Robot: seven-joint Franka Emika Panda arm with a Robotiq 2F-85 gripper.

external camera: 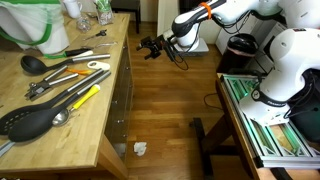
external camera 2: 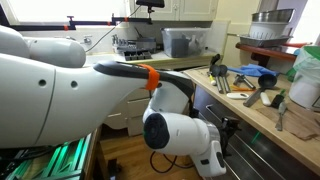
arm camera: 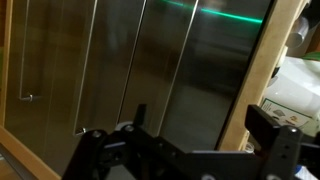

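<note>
My gripper (external camera: 148,46) is held out beside the counter, below its top and in front of the drawer fronts. The wrist view shows the gripper open, its dark fingers wide apart with nothing between them. Grey drawer fronts (arm camera: 155,65) fill most of that view, with thin metal handles (arm camera: 80,130) on some of them; they appear shut. From the other side, the gripper (external camera 2: 230,128) is near the drawers (external camera 2: 252,150) under the counter. Whether it touches them cannot be told.
Several utensils lie on the wooden counter (external camera: 100,110), among them a black slotted spoon (external camera: 35,122) and a yellow-handled tool (external camera: 84,104). A white-and-green tub (external camera: 48,35) stands behind them. The wooden floor (external camera: 165,120) is mostly clear apart from a small white scrap (external camera: 140,148).
</note>
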